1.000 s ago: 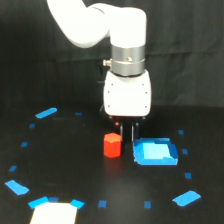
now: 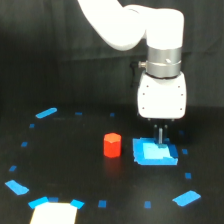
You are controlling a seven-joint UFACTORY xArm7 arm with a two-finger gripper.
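Observation:
My gripper (image 2: 160, 136) points straight down over the blue square (image 2: 139, 160) on the dark table, its fingertips overlapping the square's back part in this view. Its fingers are close together. Inside the blue border lies a paler patch (image 2: 154, 153). To the left of the square, a red block (image 2: 112, 146) sits on the table, clear of the gripper.
Blue tape marks are scattered over the dark table, among them a strip (image 2: 46, 113) at the far left and another (image 2: 186, 198) at the near right. A pale object (image 2: 53, 213) is cut off by the bottom edge. Around the red block the table is bare.
My gripper has moved right, from behind the red block to over the blue square. The red block and the square are where they were.

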